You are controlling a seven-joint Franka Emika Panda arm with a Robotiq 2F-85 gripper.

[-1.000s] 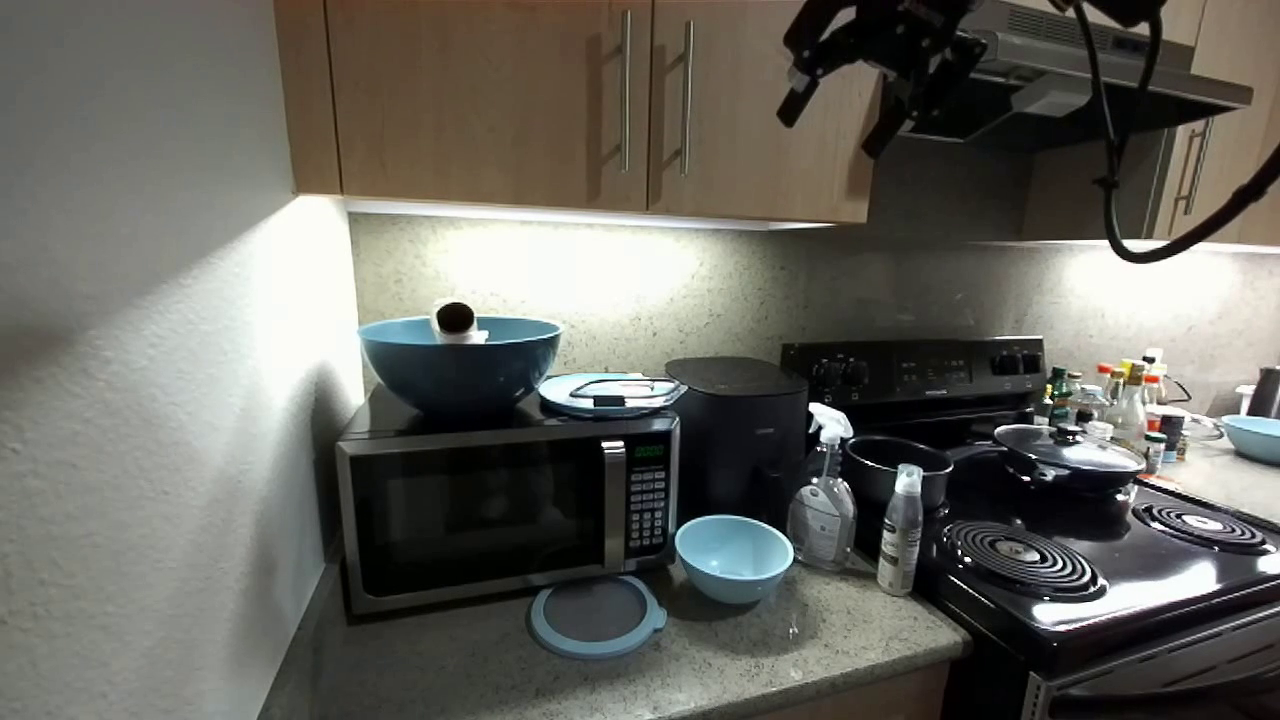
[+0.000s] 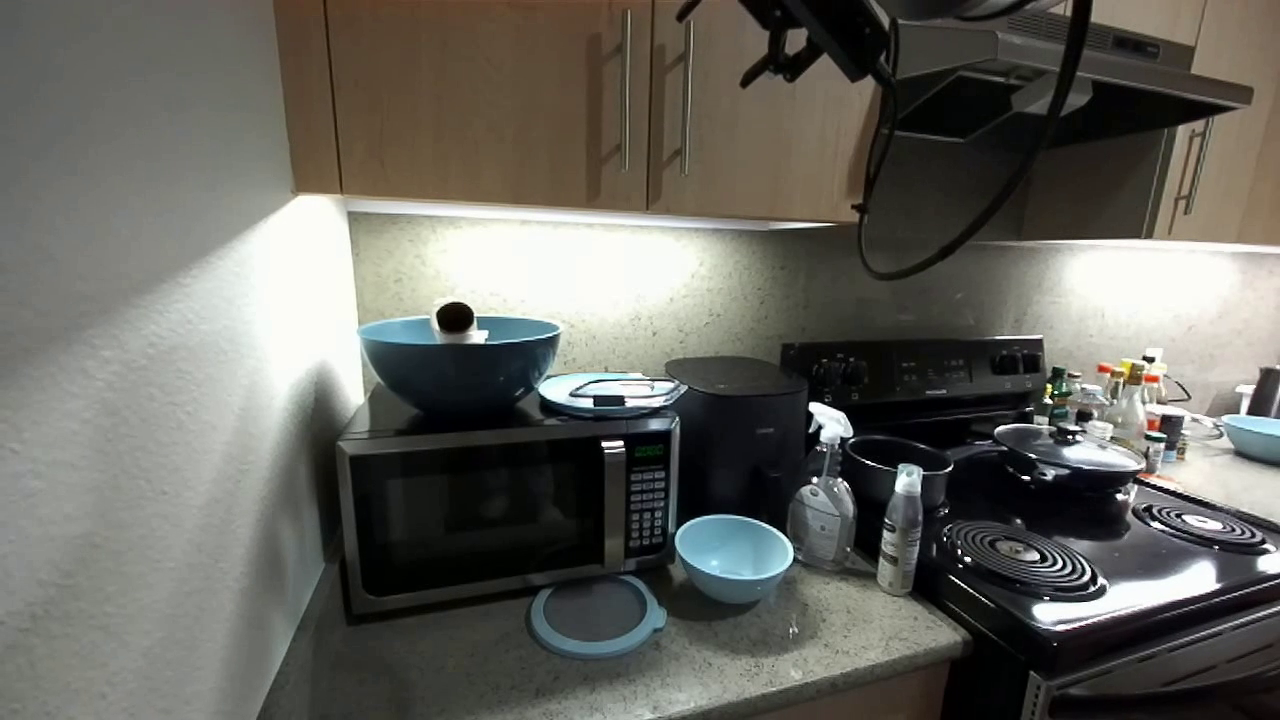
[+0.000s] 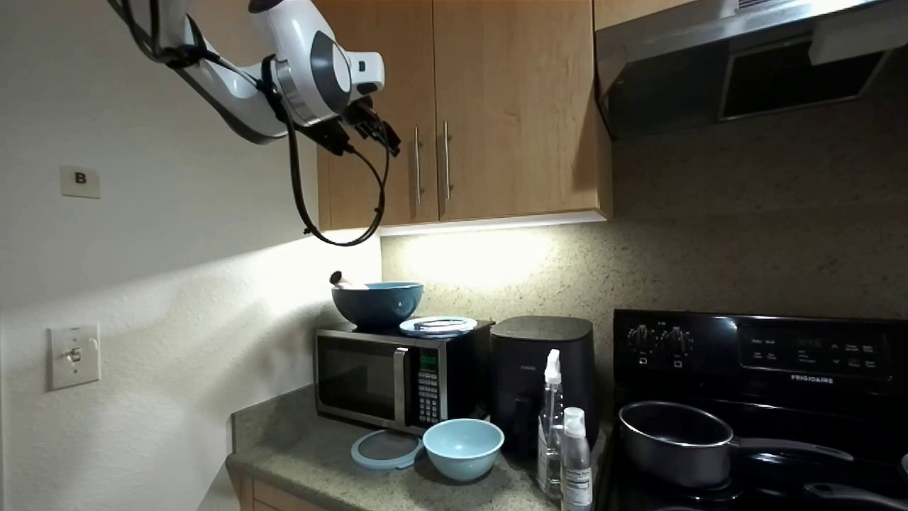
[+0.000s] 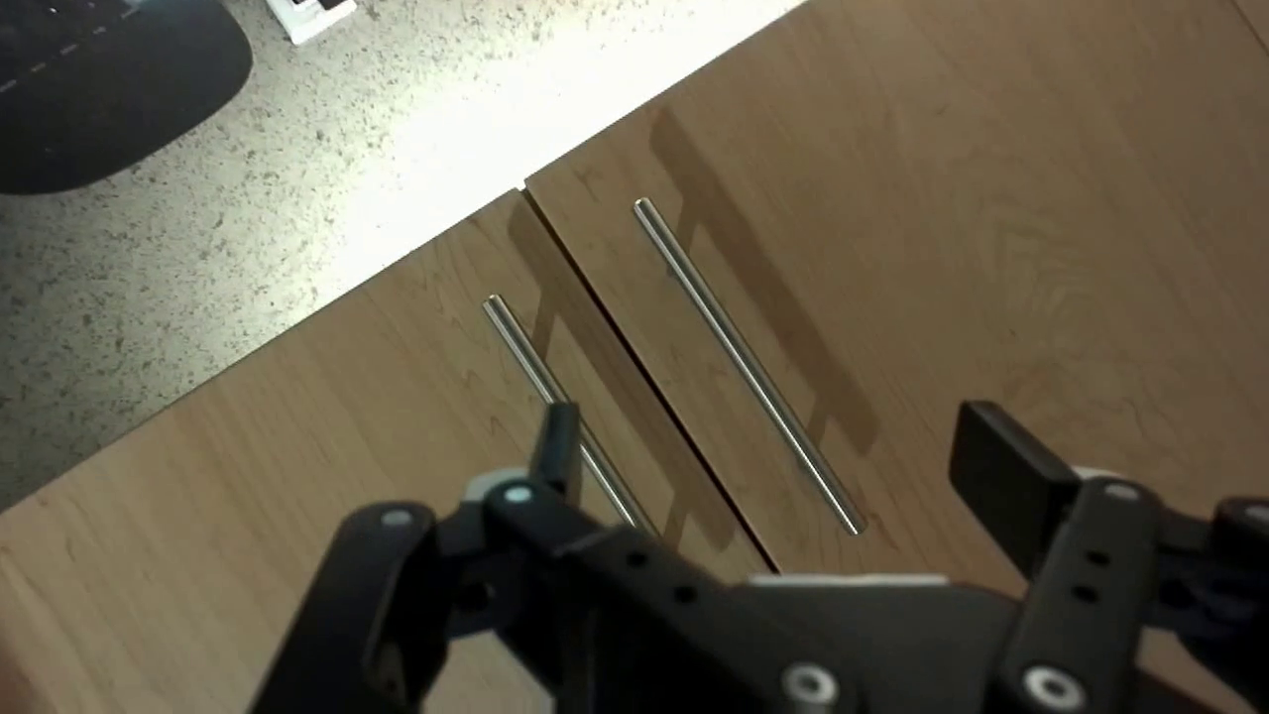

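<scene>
My gripper is open in the wrist view, with nothing held between its spread fingers. It faces two wooden cabinet doors, whose slim vertical metal handles stand side by side. From that camera, one handle [image 4: 749,367] appears between the fingers, while the other handle [image 4: 571,411] is partly covered by a finger [image 4: 559,454]. In exterior view 1 the gripper [image 2: 716,48] is at the top edge, just right of the right-hand handle [image 2: 687,96]; the left-hand handle [image 2: 625,90] is farther off. Both doors look closed. No contact with a handle can be made out.
Below the cabinets are a microwave [image 2: 480,510] carrying a dark blue bowl [image 2: 462,372], a black air fryer [image 2: 738,420], a light blue bowl [image 2: 733,564], a lid [image 2: 594,618] and two bottles. The range hood [image 2: 1068,72] juts out at right. A cable loop [image 2: 894,274] hangs from the arm.
In exterior view 1 my gripper has moved left and up, closer to the cabinet handles, and has turned. Its cable loop has swung left too. The counter items have stayed put.
</scene>
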